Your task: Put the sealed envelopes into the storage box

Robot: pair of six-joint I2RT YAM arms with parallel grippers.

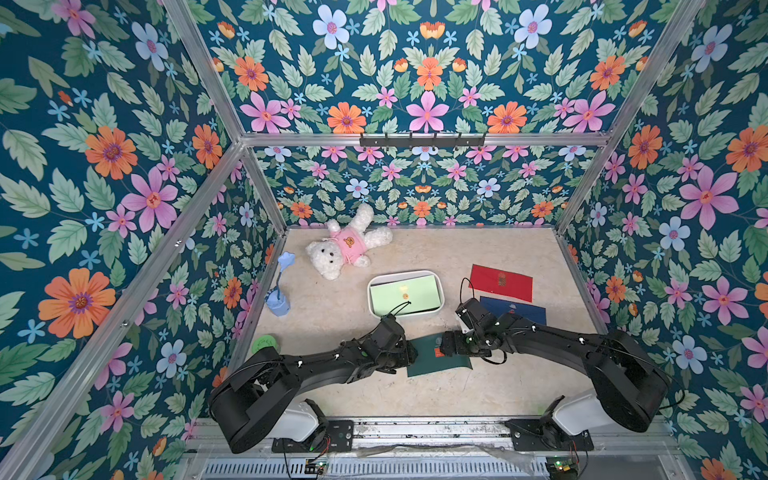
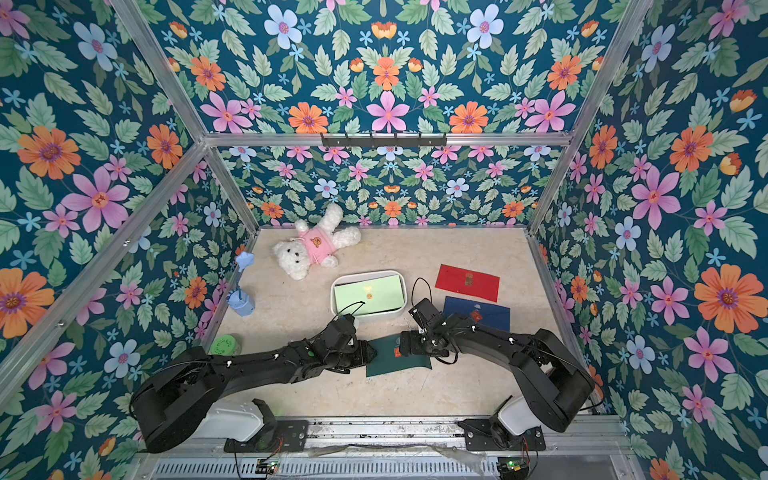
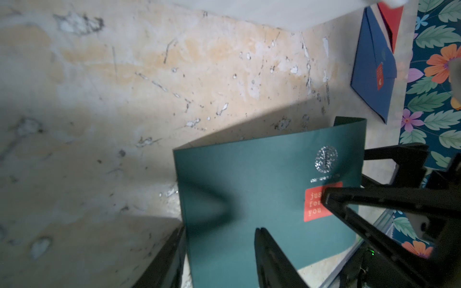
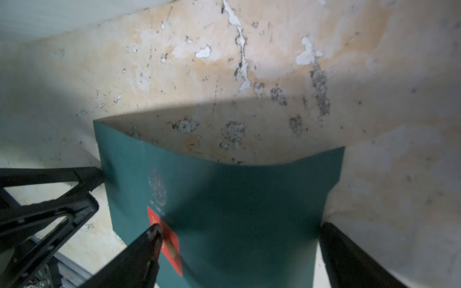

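A dark green envelope (image 1: pixel 438 365) with a red "just for you" sticker lies at the front middle of the table. Its surface bows in the right wrist view. My left gripper is open over its left end, one finger near that edge. Over the other end hangs my right gripper, fingers wide apart, one finger by the sticker and the other at the right edge. Behind them is the white storage box (image 1: pixel 370 301), holding a light green envelope (image 1: pixel 400 289). A red envelope (image 1: pixel 501 281) and a blue envelope (image 1: pixel 524 310) lie to the right.
A white teddy bear (image 1: pixel 349 245) in a pink shirt lies at the back left. Along the left side are a blue cup-like item (image 1: pixel 277 301) and a green round item (image 1: pixel 263 343). Both grippers are close together over the envelope. The back middle of the table is otherwise clear.
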